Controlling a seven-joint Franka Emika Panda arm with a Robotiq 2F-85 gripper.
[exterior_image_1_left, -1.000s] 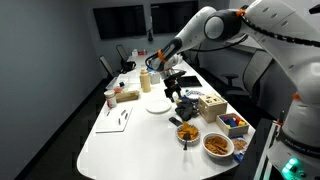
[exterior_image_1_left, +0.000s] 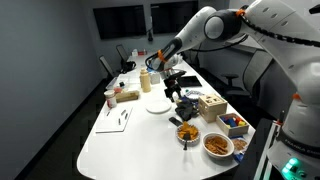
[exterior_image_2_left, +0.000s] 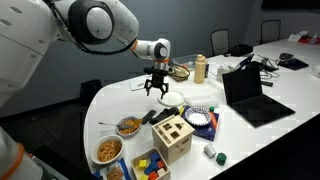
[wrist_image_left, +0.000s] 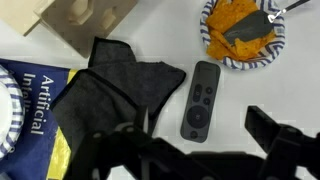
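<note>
My gripper is open above the table, its dark fingers (wrist_image_left: 268, 130) spread to either side of the lower part of a black remote control (wrist_image_left: 202, 100). Nothing shows held between them. Left of the remote, a crumpled dark cloth (wrist_image_left: 122, 85) is spread on the white surface, partly hidden by the near finger. At the wrist view's upper right is a patterned bowl (wrist_image_left: 228, 57) of orange pieces with a dark-handled utensil (wrist_image_left: 270, 19) in it. In the second exterior view the gripper (exterior_image_2_left: 157, 90) hangs over the table, behind the remote (exterior_image_2_left: 148, 117).
A wooden box (exterior_image_2_left: 172, 138) stands beside the cloth, near a bin of coloured blocks (exterior_image_2_left: 150, 166) and a larger bowl (exterior_image_2_left: 107, 150). A blue book (wrist_image_left: 42, 98), a white plate (exterior_image_2_left: 170, 99), and a laptop (exterior_image_2_left: 255, 95) lie around. The table's left side (exterior_image_1_left: 115, 150) has a white board and a jar on it.
</note>
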